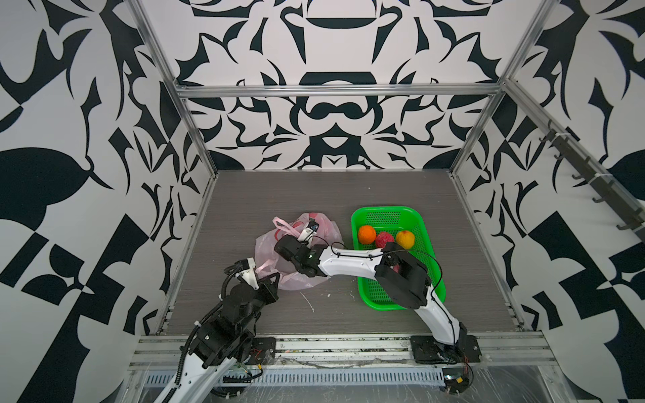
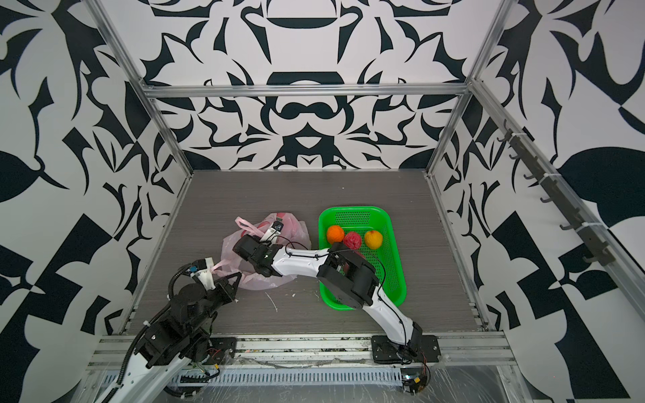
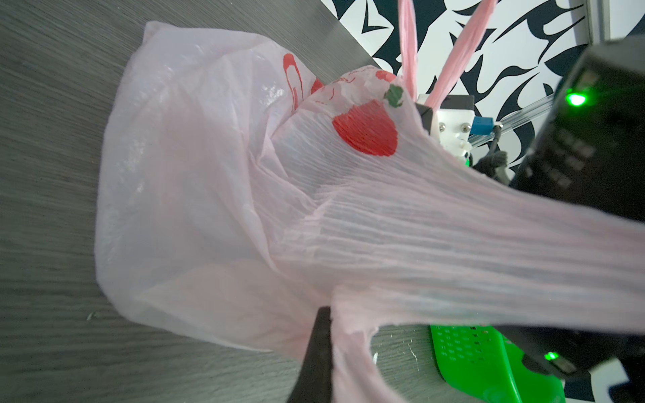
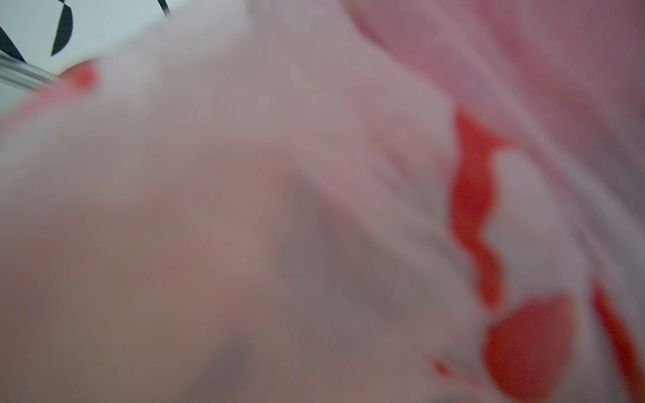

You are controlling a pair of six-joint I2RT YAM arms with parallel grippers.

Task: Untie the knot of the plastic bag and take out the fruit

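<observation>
A pink plastic bag (image 1: 272, 252) with red print lies on the table left of the green basket, its handle loops rising at the top. At the bag's lower left my left gripper (image 1: 252, 272) is shut on bag film, which stretches across the left wrist view (image 3: 470, 241) toward it. My right gripper (image 1: 305, 231) is in among the bag's upper part; its fingers are hidden by the film, which fills the right wrist view, blurred. Whether fruit is inside the bag cannot be seen.
The green basket (image 1: 420, 235) holds an orange (image 1: 366, 234), a pink fruit (image 1: 384, 239), a yellow fruit (image 1: 405, 239) and more, partly under my right arm. The table's back (image 1: 289, 188) is clear.
</observation>
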